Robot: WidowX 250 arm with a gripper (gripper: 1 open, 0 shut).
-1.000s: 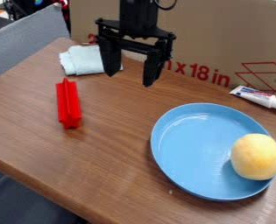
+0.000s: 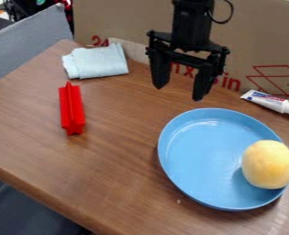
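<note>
My black gripper (image 2: pixel 181 77) hangs open over the back of the wooden table, above and behind the blue plate, with nothing between its fingers. A round pale yellow object (image 2: pixel 268 163) rests on the right side of the blue plate (image 2: pixel 190 156). A red elongated object (image 2: pixel 72 109) lies on the left part of the table. A folded light cloth (image 2: pixel 95 61) is at the back left, and a toothpaste tube (image 2: pixel 269 101) lies at the back right.
A cardboard box (image 2: pixel 122 18) stands along the back edge. The wooden table (image 2: pixel 85 165) is clear in its middle and front left. A grey padded surface (image 2: pixel 24 73) lies beyond the left edge.
My gripper has moved to the right, from nearer the cloth to above the area behind the plate. The objects on the table have not moved.
</note>
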